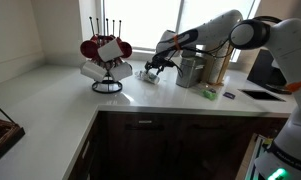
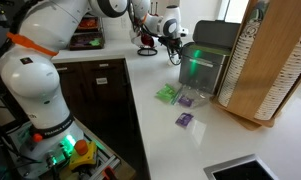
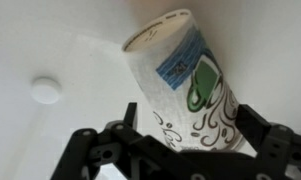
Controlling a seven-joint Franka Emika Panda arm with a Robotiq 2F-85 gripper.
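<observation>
A white cylindrical container (image 3: 187, 80) with a blue band, a green emblem and swirl patterns fills the middle of the wrist view, set at a slant. My gripper is open, one fingertip to each side of the container's lower part in that view; whether either touches it I cannot tell. From exterior view 1, the gripper (image 1: 156, 69) is low over the back of the counter, right by the small whitish container (image 1: 151, 78). In exterior view 2 the arm (image 2: 172, 22) hides most of that spot.
A rack with red and white cups (image 1: 108, 62) stands left of the gripper. To the right are a grey metal box (image 1: 190, 70) and green items (image 1: 209, 94). A small white disc (image 3: 46, 91) shows on the pale surface. The counter's left front (image 1: 50, 110) has a dark tray-like object on it.
</observation>
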